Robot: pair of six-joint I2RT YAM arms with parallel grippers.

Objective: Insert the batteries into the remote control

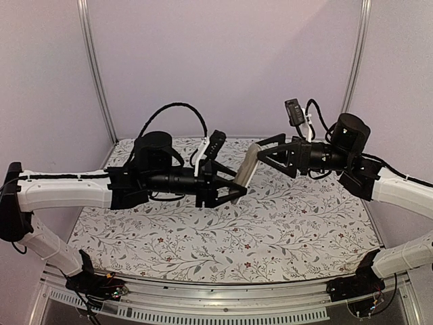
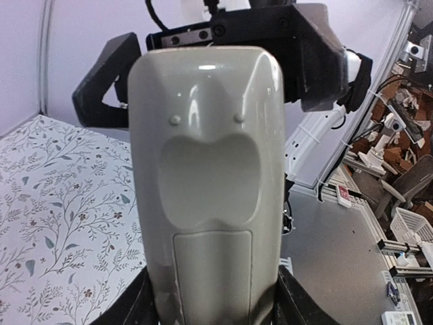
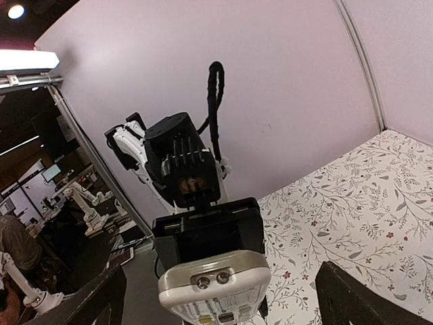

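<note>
A pale grey remote (image 1: pixel 247 169) is held tilted above the table's middle, between both arms. My left gripper (image 1: pixel 233 193) is shut on its lower end; in the left wrist view the remote (image 2: pixel 206 183) fills the centre, its back with the battery cover facing that camera. My right gripper (image 1: pixel 270 152) is at the remote's upper end. In the right wrist view the remote's end face (image 3: pixel 213 288) lies between its widely parted fingers, which look open; whether they touch it I cannot tell. I see no batteries.
The floral table (image 1: pixel 223 250) is clear below and around the arms. Pale walls stand behind and at both sides, with a metal rail (image 1: pixel 183 288) along the front edge.
</note>
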